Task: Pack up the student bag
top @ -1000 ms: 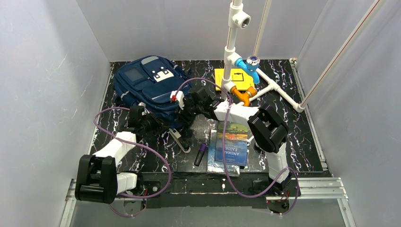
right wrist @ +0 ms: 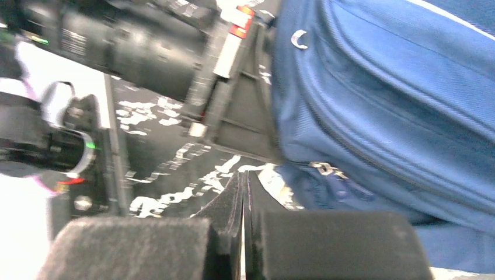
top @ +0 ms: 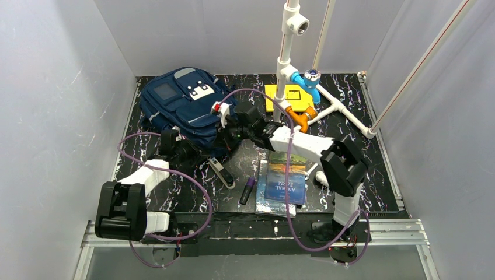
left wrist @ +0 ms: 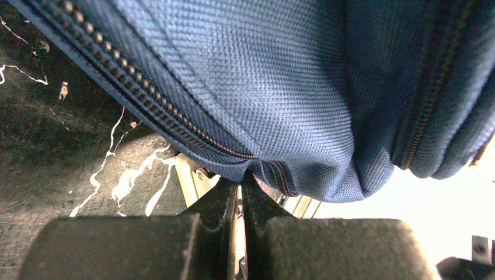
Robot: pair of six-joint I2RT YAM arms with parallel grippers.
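The dark blue backpack [top: 195,111] lies at the back left of the black marbled table. My left gripper is shut at its lower corner, with the fabric edge beside the zipper track [left wrist: 198,133] pinched at the tips. In the right wrist view, blurred, my right gripper is shut with nothing between its fingers. To the right of those tips in that view, the zipper pull [right wrist: 350,189] hangs free from its metal slider [right wrist: 324,168]. The left arm's dark gripper body [right wrist: 248,116] also shows there, against the bag.
A long white-and-black object [top: 222,173] lies close to the left gripper. A purple-capped marker [top: 247,191] and the Animal Farm book [top: 286,188] lie in front. A yellow book [top: 299,99] and the white pipe stand [top: 282,61] with taps are behind the right arm.
My right gripper closed next to the backpack's zipper pull without catching it.
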